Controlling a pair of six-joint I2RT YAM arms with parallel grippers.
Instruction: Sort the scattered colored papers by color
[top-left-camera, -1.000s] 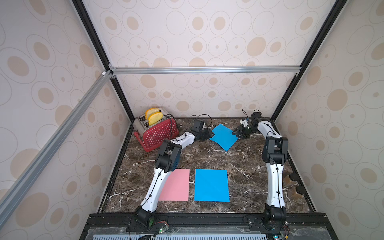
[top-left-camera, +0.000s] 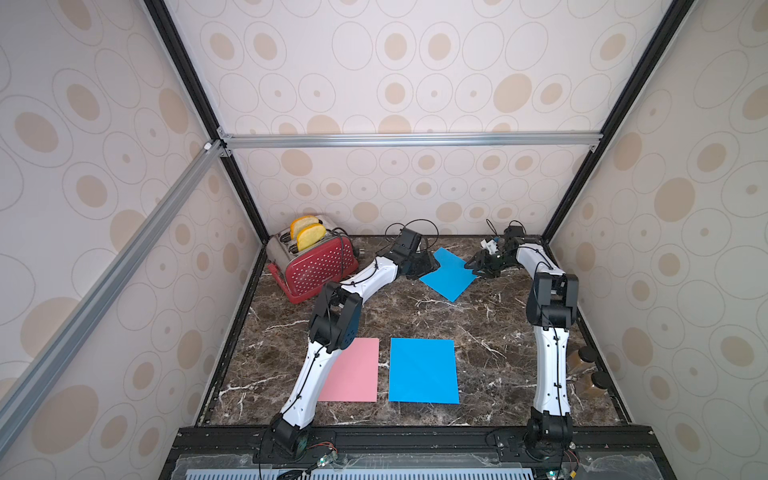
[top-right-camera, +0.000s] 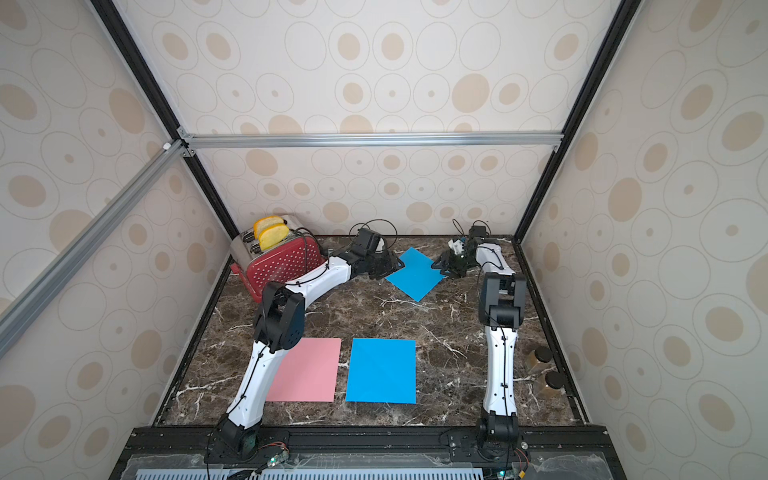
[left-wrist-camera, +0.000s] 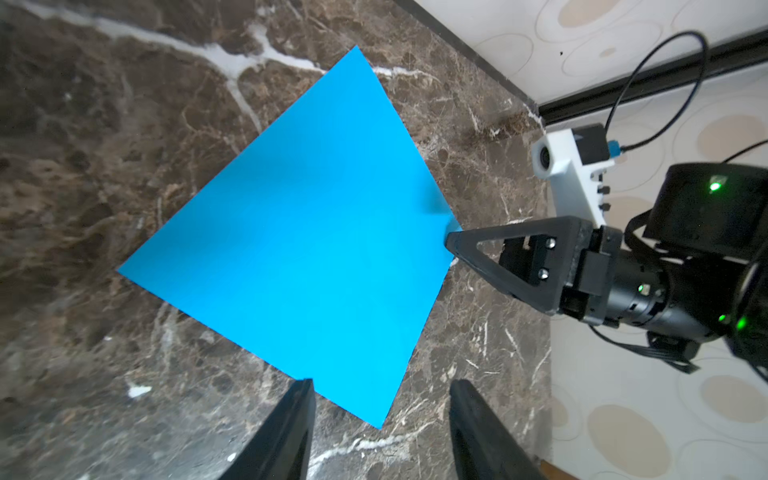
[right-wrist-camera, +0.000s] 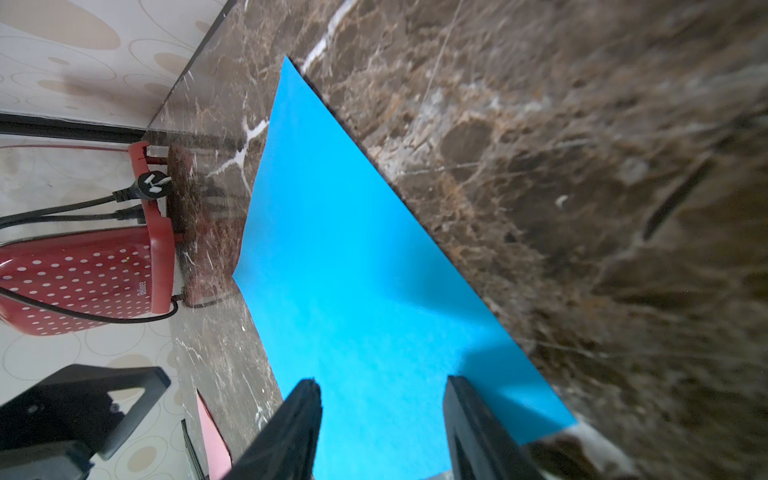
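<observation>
On the far part of the table lies a loose blue paper (top-left-camera: 449, 276), turned like a diamond. My left gripper (top-left-camera: 432, 264) is open at its left corner; in the left wrist view a corner shows in the gap between the fingers. At the opposite corner stands my right gripper (top-left-camera: 476, 267), its fingers (right-wrist-camera: 297, 428) apart with blue paper visible between and beneath them; whether they touch it is unclear. Nearer the front edge, a pink paper (top-left-camera: 356, 372) and a second blue paper (top-left-camera: 424, 370) lie flat side by side. The left arm covers part of the pink one.
A red basket (top-left-camera: 320, 272) holding a grey toaster with yellow pieces in its slots stands at the back left, a cable trailing over its side. Two dark-lidded jars (top-left-camera: 588, 361) sit by the right edge. Marble tabletop (top-left-camera: 496, 344) is clear at centre right.
About a second ago my left gripper was farther left; now it reaches the paper's left corner. The paper's raised left side lies flatter. The right arm has barely moved.
</observation>
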